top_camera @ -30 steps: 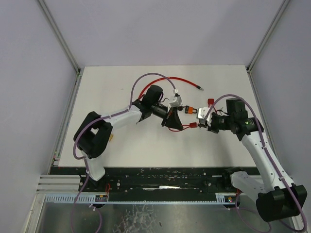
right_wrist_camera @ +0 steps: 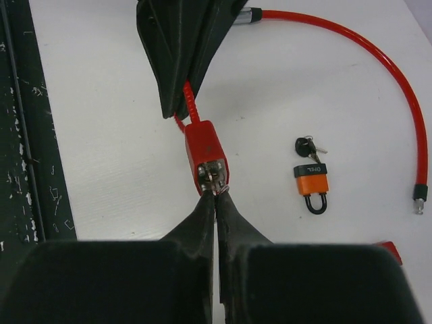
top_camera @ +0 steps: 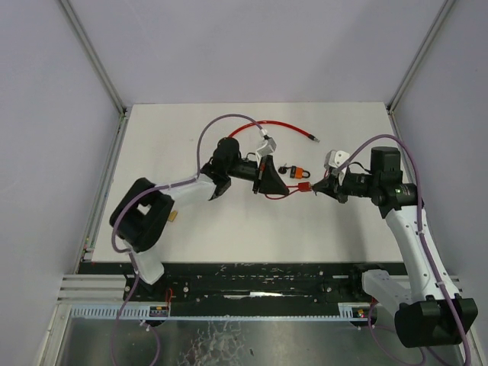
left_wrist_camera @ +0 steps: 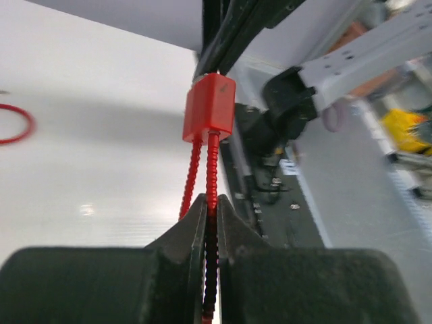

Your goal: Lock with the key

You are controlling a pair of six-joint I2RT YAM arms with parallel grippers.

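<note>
A red lock body (left_wrist_camera: 209, 104) on a red cord loop hangs between the two grippers. My left gripper (top_camera: 271, 185) is shut on the red cord (left_wrist_camera: 211, 175), seen between its fingers in the left wrist view. My right gripper is shut at the body's metal end, where a small metal piece, perhaps the key, shows at its fingertips; I cannot tell exactly what it holds. An orange and black padlock (right_wrist_camera: 312, 185) lies on the table below, with keys (right_wrist_camera: 309, 148) on a ring attached.
A curved red tube (top_camera: 274, 123) lies at the back of the white table (top_camera: 191, 236). In the right wrist view another red piece (right_wrist_camera: 391, 253) lies at the lower right. A small tan block (top_camera: 173, 216) is by the left arm. The table's front is clear.
</note>
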